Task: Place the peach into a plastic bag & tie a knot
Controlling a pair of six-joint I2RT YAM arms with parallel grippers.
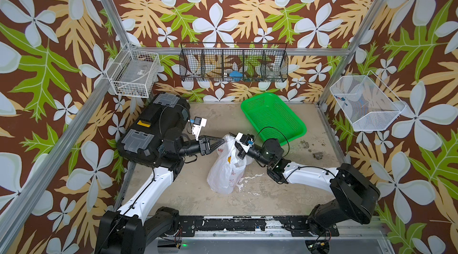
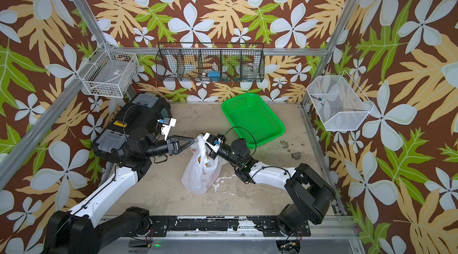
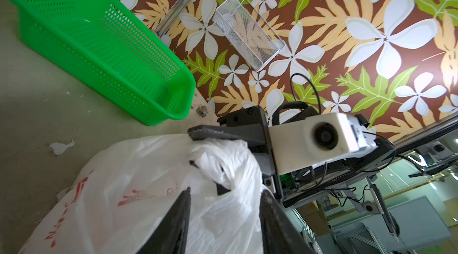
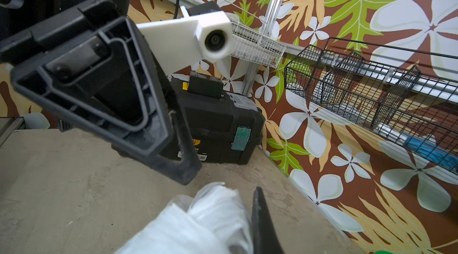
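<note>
The white plastic bag point(image 1: 221, 175) rests on the table between my arms, twisted at its top, with a yellow-orange patch of the peach showing through in the top views. My left gripper is open, its fingertips just left of the gathered top. My right gripper point(image 1: 232, 143) is at that top; in the left wrist view the bunched plastic point(image 3: 224, 168) lies between its dark fingers, though whether they grip it firmly is hard to tell.
A green basket point(image 1: 267, 110) sits behind the bag to the right. A black toolbox point(image 1: 143, 144) stands at the left. Wire baskets hang on the walls. The front of the table is mostly clear.
</note>
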